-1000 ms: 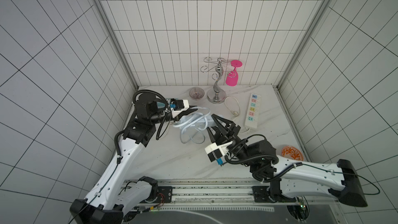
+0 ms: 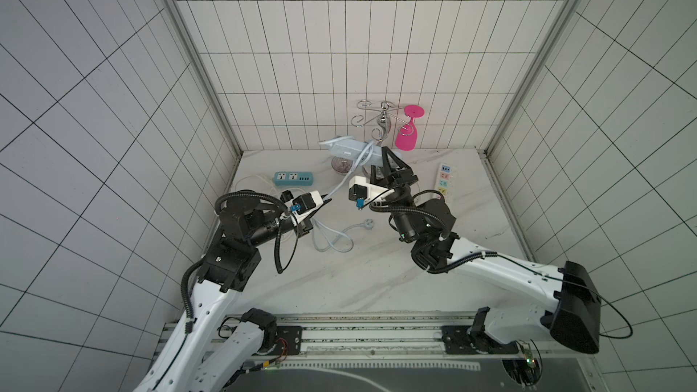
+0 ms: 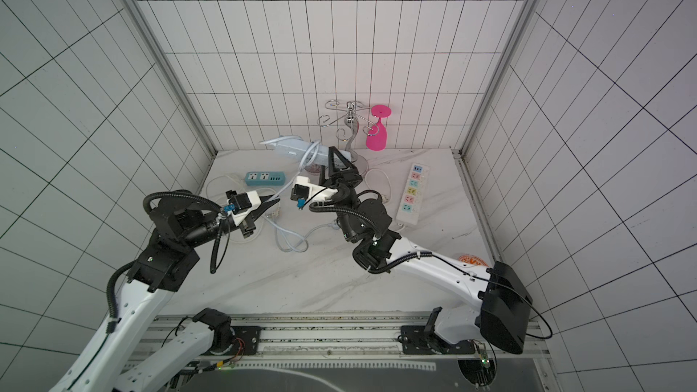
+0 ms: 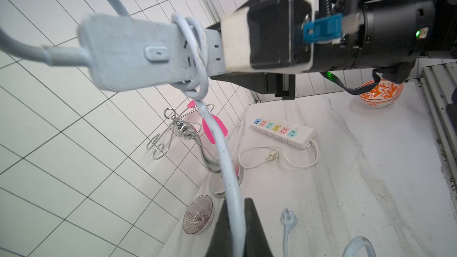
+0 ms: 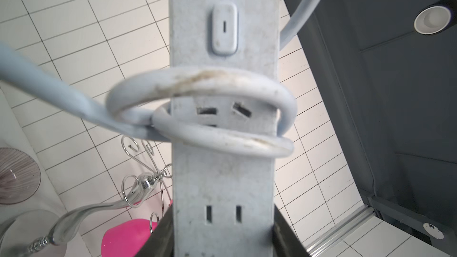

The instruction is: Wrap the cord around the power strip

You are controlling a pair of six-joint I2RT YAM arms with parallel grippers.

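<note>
The pale blue-white power strip hangs above the table, my right gripper shut on one end of it. In the right wrist view its fingers flank the strip. The cord circles the strip's middle in loose loops, crossing over its sockets. From those loops the cord runs fairly straight down to my left gripper, which is shut on it. Beyond that gripper the rest of the cord trails to the table, where its plug lies.
A teal strip lies at the left. Toward the back stand a chrome rack, a pink goblet and a glass bowl. A white strip with coloured sockets lies at the right, an orange bowl nearer the front.
My right gripper has lifted the strip and carried it toward the back wall. My left gripper has shifted slightly down and left, and the cord between them has become straighter.
</note>
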